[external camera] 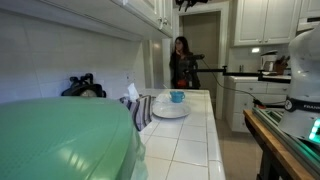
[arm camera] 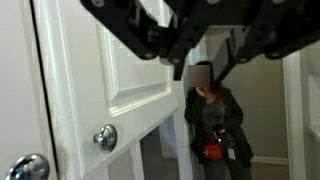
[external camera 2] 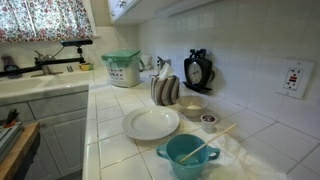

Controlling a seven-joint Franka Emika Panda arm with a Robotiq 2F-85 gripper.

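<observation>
High in exterior view 1, my gripper [external camera: 187, 5] is beside the white upper cabinets [external camera: 150, 12], partly cut off by the top edge. The wrist view shows its dark, blurred fingers [arm camera: 178, 62] part open, with no object visible between them. Below and left of them is a white cabinet door [arm camera: 85, 60] with a round metal knob [arm camera: 106, 137]. A second knob [arm camera: 30, 167] sits at the lower left. On the counter, a teal pot [external camera 2: 187, 155] holds a light stick, and a white plate [external camera 2: 151, 123] lies close by.
A person [arm camera: 218, 125] stands in the doorway beyond the gripper. Along the wall are a striped holder [external camera 2: 165, 90], a bowl [external camera 2: 191, 105], a small cup [external camera 2: 209, 123] and a green-lidded basket [external camera 2: 122, 72]. The tiled counter's front strip [external camera: 190, 155] is clear.
</observation>
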